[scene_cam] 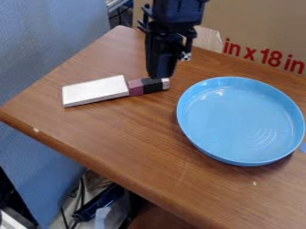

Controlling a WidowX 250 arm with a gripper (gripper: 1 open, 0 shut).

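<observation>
My black gripper (162, 67) hangs from the top of the view, just above the right end of a flat object (93, 91) with a long white part and a short pinkish, dark end. Whether its fingers are apart or closed does not show clearly. A light blue plate (239, 121) lies to the right of both on the wooden table.
A cardboard box (263, 36) with red print stands along the back of the table (120, 161). A blue-grey surface is beyond the left edge. The front middle of the table is bare.
</observation>
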